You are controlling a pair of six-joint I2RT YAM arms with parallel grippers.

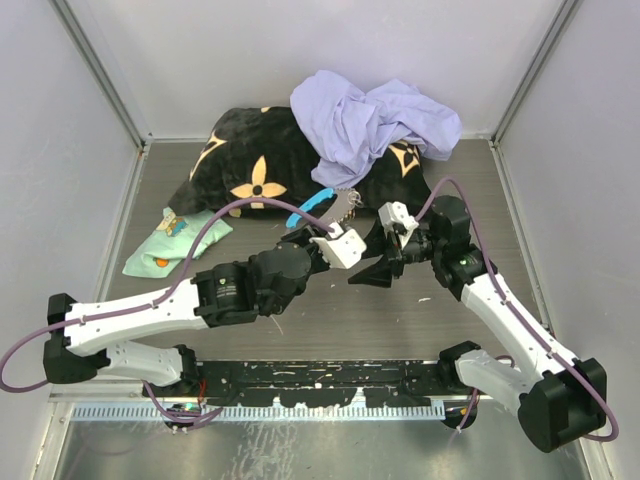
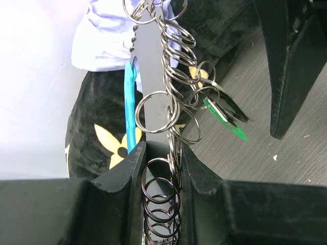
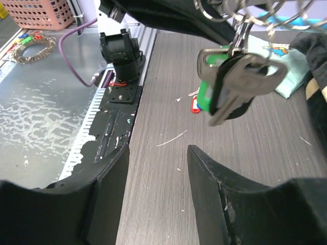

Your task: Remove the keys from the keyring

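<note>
My left gripper is shut on the keyring (image 2: 171, 115), a grey flat body with a string of steel rings. A blue strip (image 2: 131, 102) runs along that body's far side. From the rings hang a few keys (image 2: 225, 109), one of them with a green edge. The right wrist view shows these keys (image 3: 245, 84) close up and blurred, still linked to the rings. My right gripper stands open and empty, with the keys above and beyond its fingertips. From above, the right gripper (image 1: 368, 262) is just right of the left gripper (image 1: 318, 240).
A small red tag (image 3: 195, 104) lies on the floor. A dark cushion (image 1: 255, 150), a lilac cloth (image 1: 360, 120) and a mint cloth (image 1: 175, 243) lie at the back. Another ring with coloured pieces (image 3: 31, 50) and a pink basket (image 3: 43, 13) are beyond the edge.
</note>
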